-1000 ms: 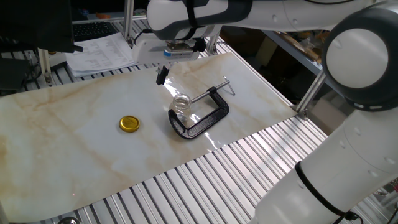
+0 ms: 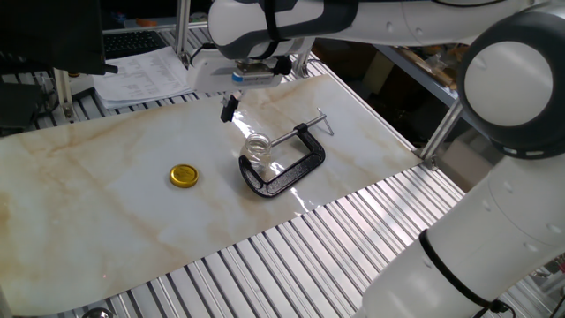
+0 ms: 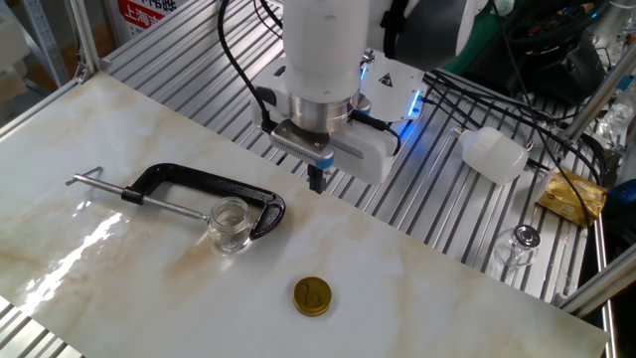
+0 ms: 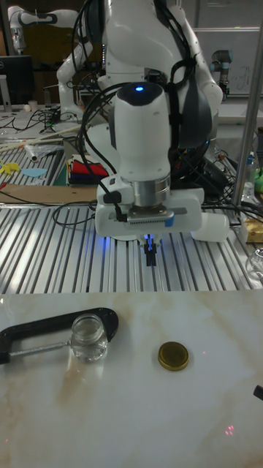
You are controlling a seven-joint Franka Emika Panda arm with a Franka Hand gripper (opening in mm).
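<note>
On the marbled board stands an open clear glass jar [image 2: 258, 147], held between the screw end and the frame of a black C-clamp [image 2: 290, 173]. A round gold lid [image 2: 184, 176] lies flat on the board, apart from the jar; exterior view 2 also shows this lid [image 3: 312, 296]. My gripper [image 4: 151, 256] hangs above the surface, pointing down, clear of jar, clamp and lid. Its black fingers are together, with nothing visible between them. In exterior view 2 the gripper [image 3: 316, 180] appears behind the jar [image 3: 231, 225] and lid.
Slatted metal rails [image 3: 437, 204] border the board. A white rounded object [image 3: 494, 155], a gold packet [image 3: 570, 197] and a small glass with a metal top [image 3: 522, 242] sit on them. Papers [image 2: 144, 78] lie behind the board. The board's middle beside the lid is bare.
</note>
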